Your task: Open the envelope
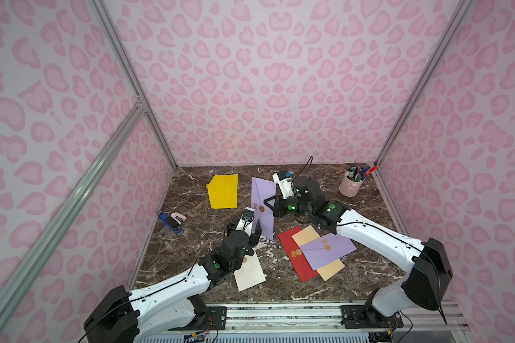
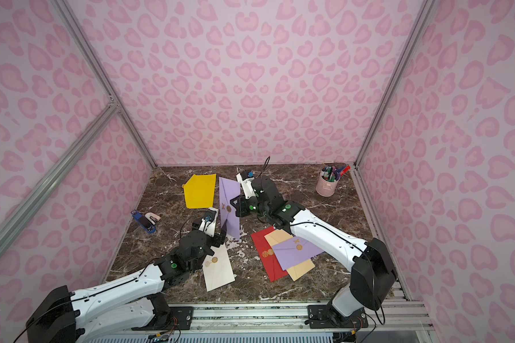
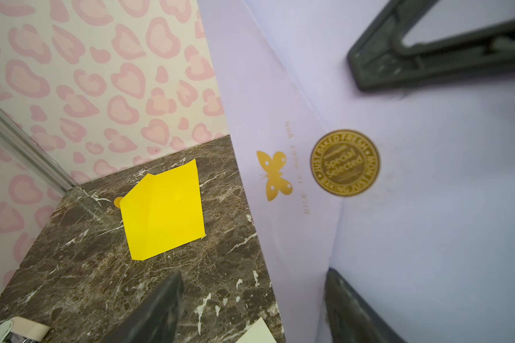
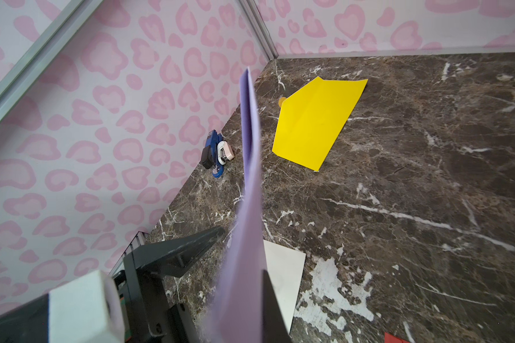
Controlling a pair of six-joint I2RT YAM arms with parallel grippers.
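Observation:
A purple envelope (image 1: 262, 197) with a gold butterfly and a round gold seal (image 3: 345, 163) hangs upright above the table. My right gripper (image 1: 271, 204) is shut on it from the right side; in the left wrist view one dark finger (image 3: 383, 60) lies across its face. Near the envelope's left edge, low down, my left gripper stands open. The edge runs through the space between its fingers in that view, though contact cannot be told. Seen edge-on in the right wrist view, the purple envelope (image 4: 249, 217) is a narrow, slightly parted strip.
A yellow envelope (image 1: 223, 191) lies at the back left, a white one (image 1: 250, 274) in front. Red (image 1: 297, 257), tan (image 1: 330, 269) and purple (image 1: 337, 244) envelopes overlap at the right. A pink pen cup (image 1: 350, 185) and a blue stapler (image 1: 170, 221) stand at the sides.

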